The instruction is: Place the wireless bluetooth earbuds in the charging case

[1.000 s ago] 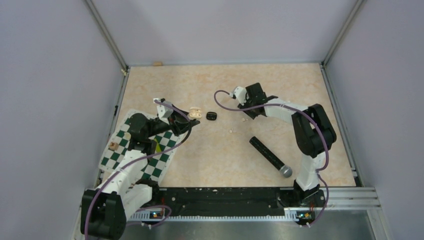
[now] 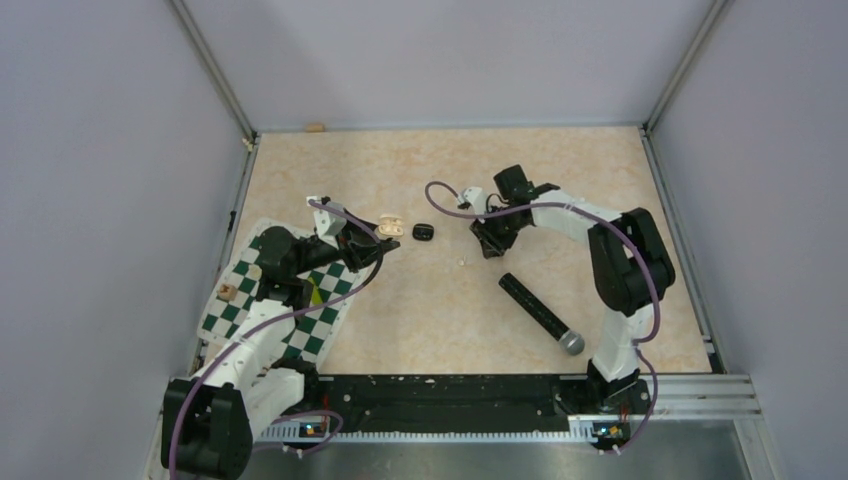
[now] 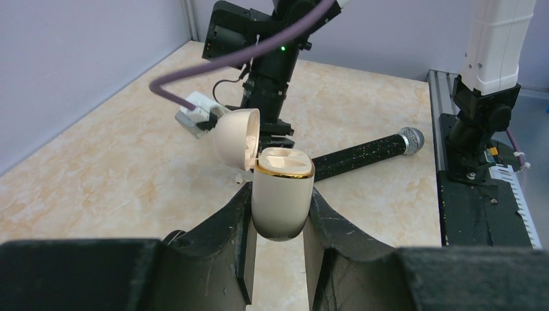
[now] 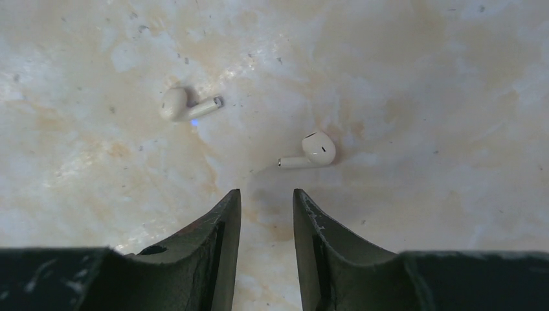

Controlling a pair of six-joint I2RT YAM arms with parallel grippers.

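The cream charging case (image 3: 283,194) with a gold rim has its lid (image 3: 237,137) raised, and my left gripper is shut on its body. From above, the case (image 2: 391,228) shows at the left gripper's tip, over the table. In the right wrist view two white earbuds lie on the table: one earbud (image 4: 317,151) just beyond the fingertips, slightly right, its stem pointing left, and a second earbud (image 4: 176,105) farther to the upper left. Nothing is between the fingers of my right gripper, which stands open above the table.
A black microphone (image 2: 535,308) lies in front of the right arm. A small black case (image 2: 423,232) sits between the two grippers. A green-and-white checkered board (image 2: 320,325) lies under the left arm. Bare table surrounds the earbuds.
My right gripper has swung round and come toward the near side of the table. The left arm and case have stayed still.
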